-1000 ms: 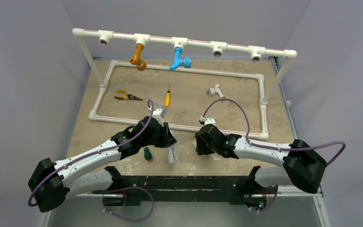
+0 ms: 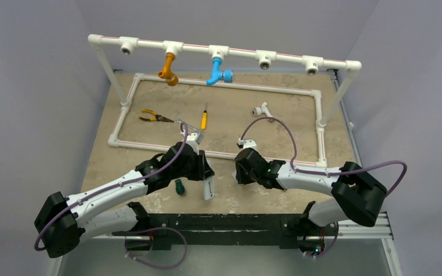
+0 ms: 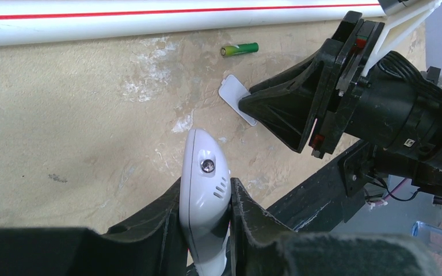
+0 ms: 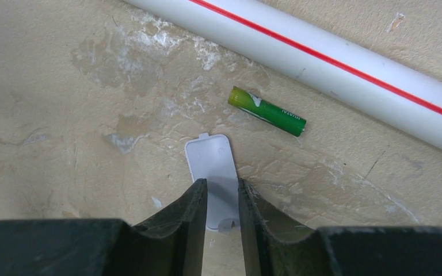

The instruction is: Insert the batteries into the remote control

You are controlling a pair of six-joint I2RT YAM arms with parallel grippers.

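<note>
My left gripper is shut on the white remote, held upright near the front of the table, also seen in the top view. My right gripper is low over a white battery cover lying on the table, its fingertips part open at the cover, with a shadow on it; whether they grip it I cannot tell. A green battery lies on the table just behind the cover, apart from it.
A white pipe runs behind the battery. A green-handled tool lies left of the remote; pliers, a yellow screwdriver and a white fitting lie farther back. The table's left front is fairly clear.
My right gripper and arm have shifted slightly left and back over the cover. The left arm holds still with the remote.
</note>
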